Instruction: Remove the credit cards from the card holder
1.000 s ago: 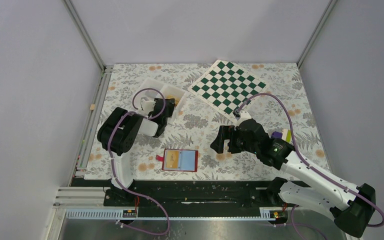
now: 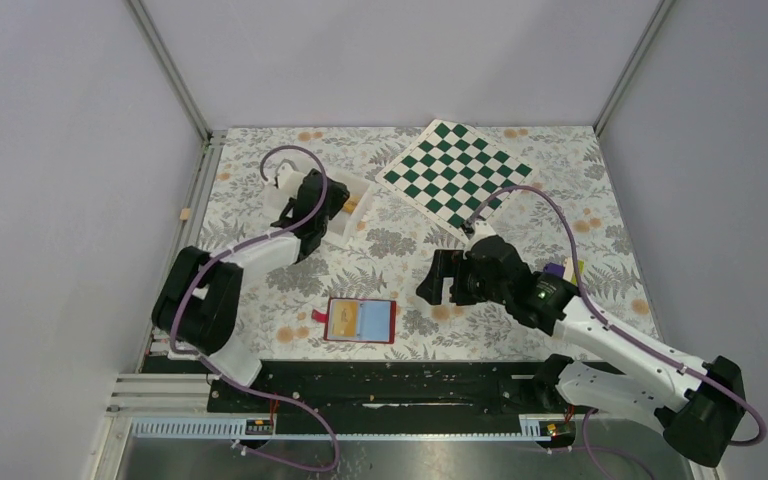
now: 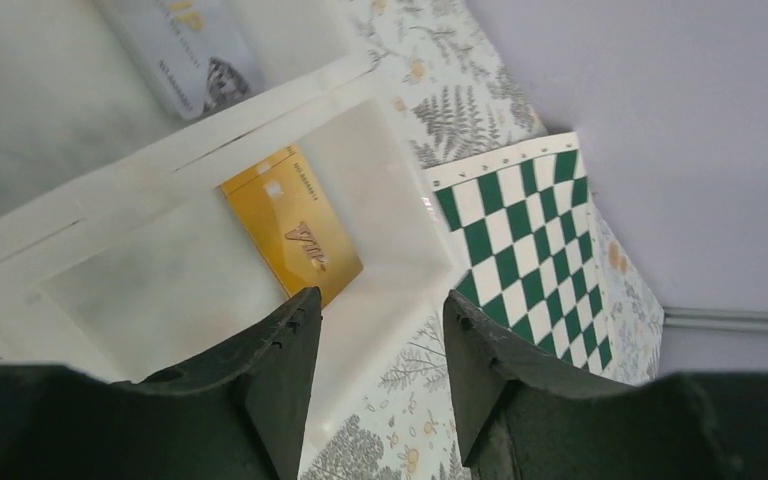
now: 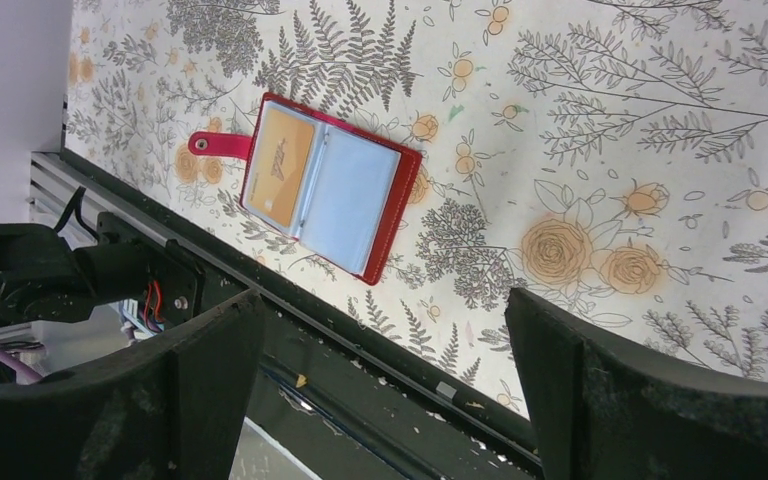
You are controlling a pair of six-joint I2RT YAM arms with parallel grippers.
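Note:
The red card holder [image 2: 393, 321] lies spread open near the table's front edge, its strap pointing left. A gold card [image 4: 280, 165] fills its left side, while its right side shows a pale blue sleeve [image 4: 350, 195]. Over the white box at the back left, my left gripper is open, nothing between its fingers. Another gold card [image 3: 295, 225] lies in one compartment of that box, and a grey-white card [image 3: 188, 55] in the other. My right gripper hangs open and empty to the right of the holder.
The white two-compartment box [image 3: 400, 160] stands at the back left. A green-and-white checkered board [image 2: 457, 170] lies at the back, and small purple and yellow items [image 2: 565, 270] sit behind the right arm. Around the holder the tablecloth is clear.
In the top view my left arm has shifted left and its gripper a little further back over the box. My right gripper has moved only slightly left. The card holder has stayed in place.

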